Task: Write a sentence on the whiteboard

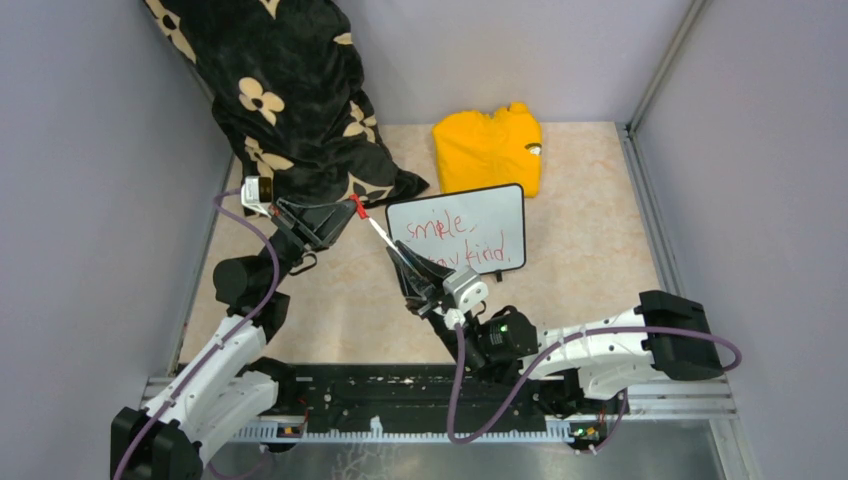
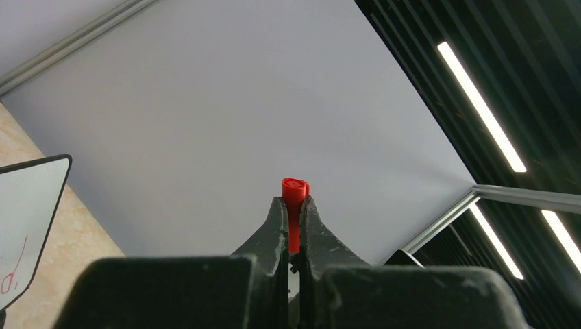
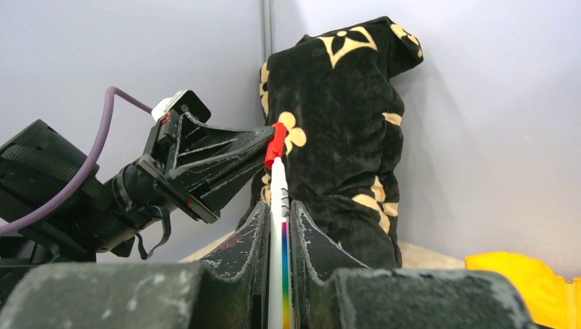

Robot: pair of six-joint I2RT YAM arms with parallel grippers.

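Note:
In the top view, my left gripper is shut on a red marker cap. The left wrist view has the same red cap pinched at the fingertips. My right gripper is shut around a white marker with a rainbow stripe, its front end pointing up and away. That end meets the open end of the cap; whether it has entered cannot be told. The black-framed whiteboard bears red writing, "smile," above a line ending in "kind", whose start my right gripper partly hides.
A yellow cloth item lies behind the whiteboard. Dark flower-patterned fabric drapes over the back left. Bare table shows right of the board, with grey walls on the sides.

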